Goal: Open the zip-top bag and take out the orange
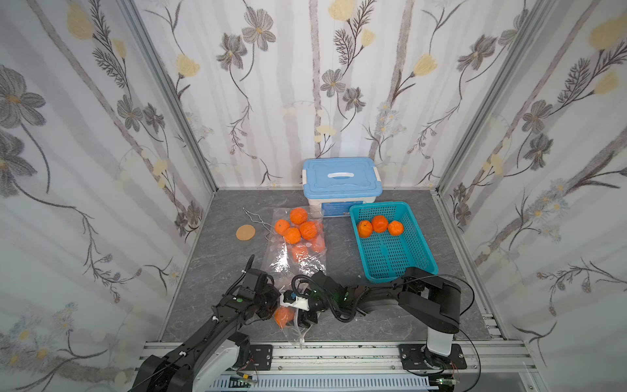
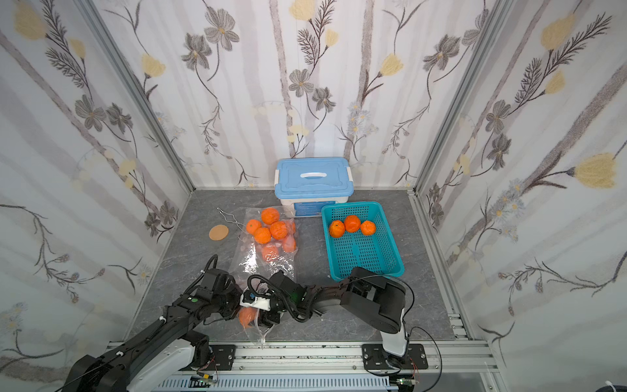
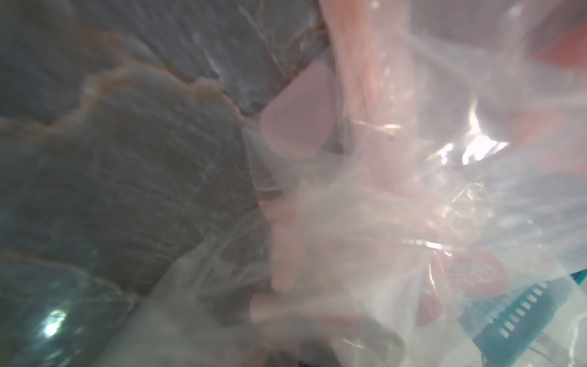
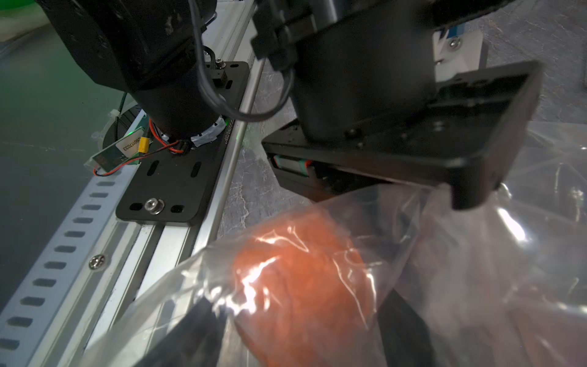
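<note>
A clear bag (image 1: 281,261) lies on the dark tabletop, several oranges (image 1: 298,225) grouped at its far end. At its near end one orange (image 4: 299,281) sits separately, still under shiny film in the right wrist view. My right gripper is part open, its dark fingers on either side of that orange with film over them; whether they press on it cannot be told. My left gripper (image 1: 268,307) is shut beside the bag's near part. Film gathers against it in the right wrist view; a pinch is not visible. Blurred film fills much of the left wrist view, hiding its fingertips.
A teal basket (image 1: 427,261) holding three oranges stands to the right. Behind is a blue-lidded box (image 1: 339,179). On the left lie a round tan disc (image 1: 245,232) and a thin metal wire piece (image 1: 256,217). The table's left side is mostly clear.
</note>
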